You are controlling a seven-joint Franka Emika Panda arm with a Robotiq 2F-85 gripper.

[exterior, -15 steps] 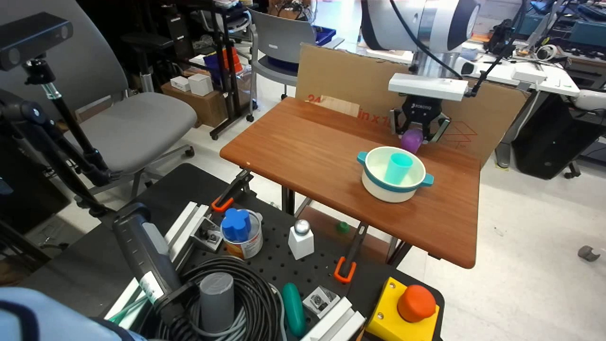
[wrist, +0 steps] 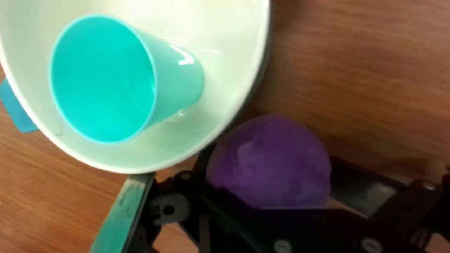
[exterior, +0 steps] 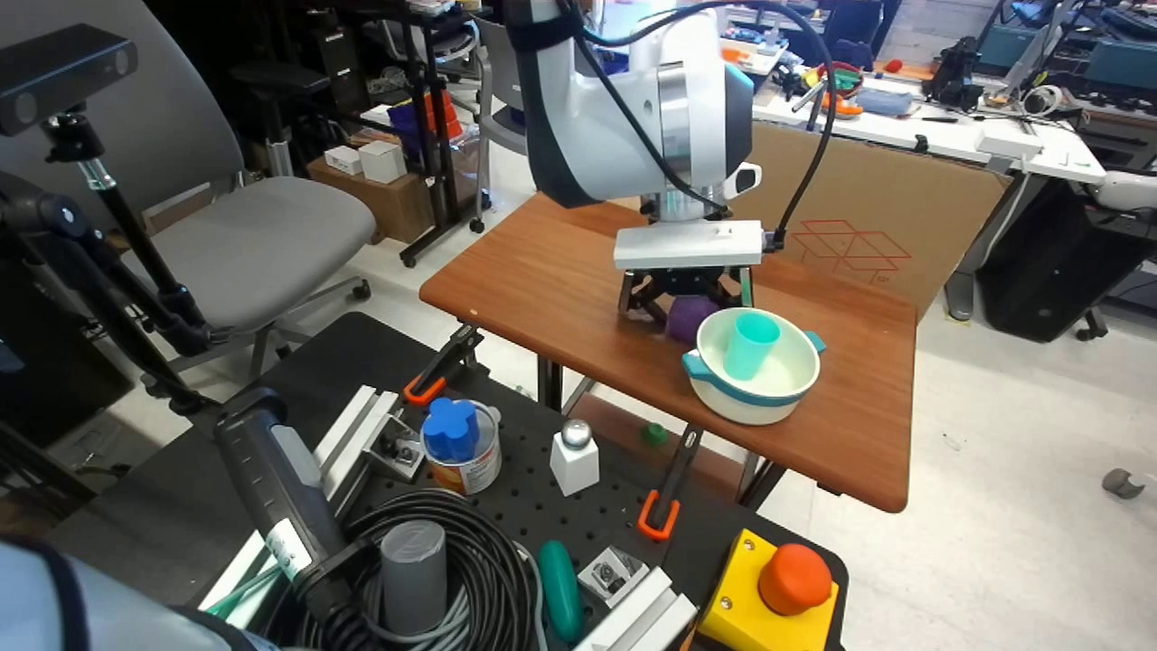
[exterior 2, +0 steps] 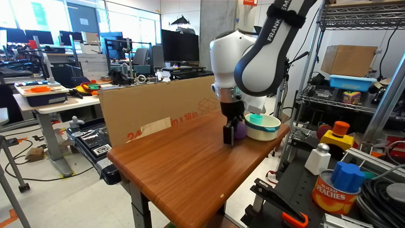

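Note:
A purple ball [wrist: 270, 162] sits low between the fingers of my gripper [exterior: 686, 309]. The fingers stand wider than the ball, and a space shows between it and the green-faced finger on the left of the wrist view. Whether the ball rests on the table is hard to tell. Right beside it is a cream pot [exterior: 748, 405] with blue handles, holding a tilted turquoise cup [exterior: 753, 345]. In the wrist view the green-faced finger [wrist: 120, 213] reaches the pot's rim, seemingly touching or very close.
The wooden table [exterior 2: 171, 163] is bare across its left part in exterior view 2. A cardboard panel [exterior: 857, 222] stands along the far edge. Clamps [exterior: 667, 488] grip the near edge, beside a black bench with a can [exterior: 477, 456] and a shaker [exterior: 575, 460].
My arm has come down toward the near left in exterior view 1, and the ball has shifted the same way.

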